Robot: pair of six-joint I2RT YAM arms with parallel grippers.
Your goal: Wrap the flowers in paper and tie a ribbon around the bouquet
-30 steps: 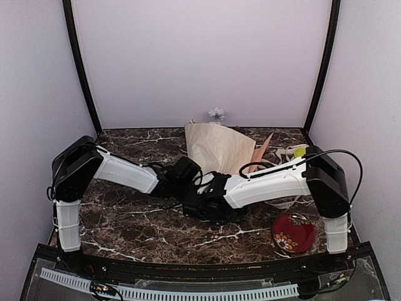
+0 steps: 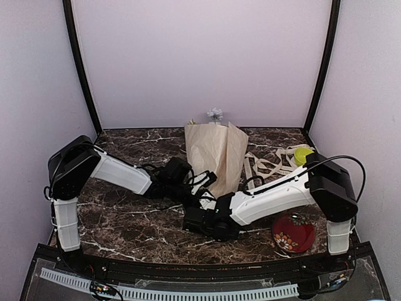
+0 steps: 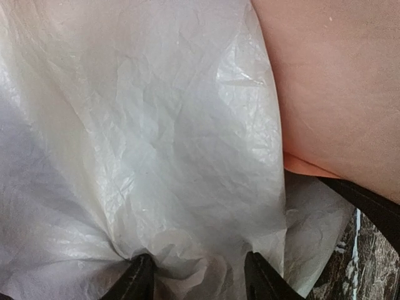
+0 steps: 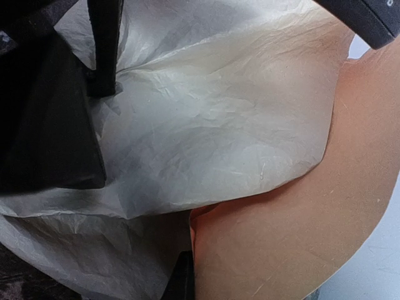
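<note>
A tan paper wrapper (image 2: 210, 150) stands upright at the table's back centre, a white flower (image 2: 215, 114) poking out of its top. In the left wrist view, pale crinkled wrapping (image 3: 181, 137) is gathered into folds near the bottom. My left gripper is open at those folds, its fingers on either side of them. At the lower edge of the right wrist view, my right gripper shows as one narrow dark tip beside the orange-tan paper (image 4: 275, 244), apparently shut; whether paper is pinched there is unclear. The wrapper's base is hidden behind both wrists.
A cream ribbon (image 2: 266, 166) lies in loose loops to the right of the wrapper, near a yellow-green roll (image 2: 302, 155). At the front right sits a red flowered dish (image 2: 293, 232). The marble table's left side is clear. Both arms stand close together at the centre.
The paper flap that stuck out on the right has swung left and now lies against the wrapper's front. My right arm has shifted slightly toward the front, uncovering more ribbon and roll.
</note>
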